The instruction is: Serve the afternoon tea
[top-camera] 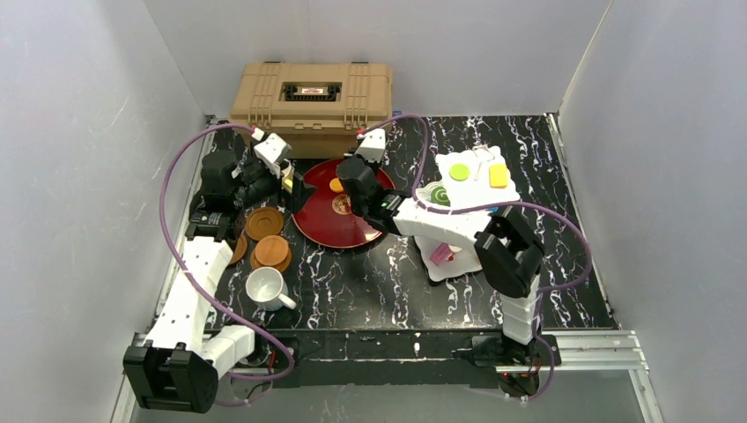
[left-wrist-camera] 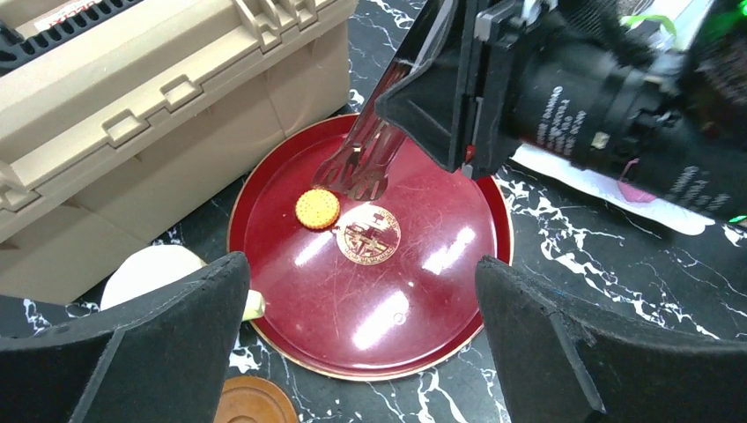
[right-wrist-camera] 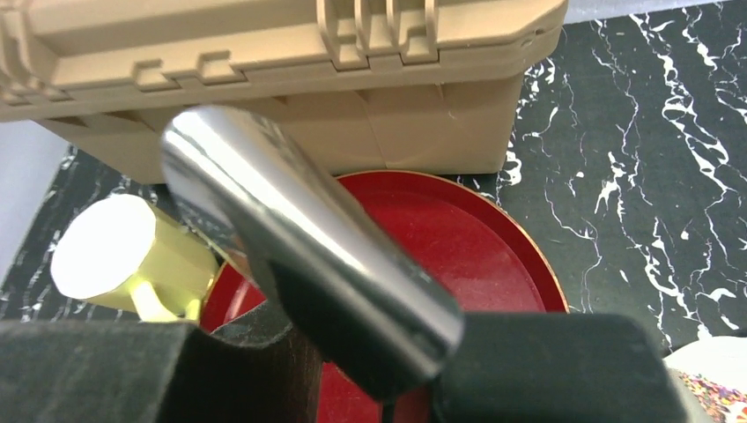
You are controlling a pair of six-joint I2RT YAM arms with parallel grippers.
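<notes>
A round red tray (top-camera: 328, 228) lies in front of the case, with one orange-yellow cracker (left-wrist-camera: 317, 209) on it beside the gold emblem. My right gripper is shut on shiny metal tongs (right-wrist-camera: 308, 238). In the left wrist view, the ends of these tongs (left-wrist-camera: 359, 163) hover near the cracker, with nothing visible between them. My left gripper stands open above the tray's near left side, nothing between its fingers. Left of the tray is a yellow cup, white inside, partly covered by the left finger in the left wrist view.
The tan case (top-camera: 313, 97) blocks the back. Wooden coasters (top-camera: 271, 252) and a white mug (top-camera: 267, 287) sit at the left. White trays with sweets (top-camera: 476, 172) stand on the right, partly behind the right arm. The front middle is clear.
</notes>
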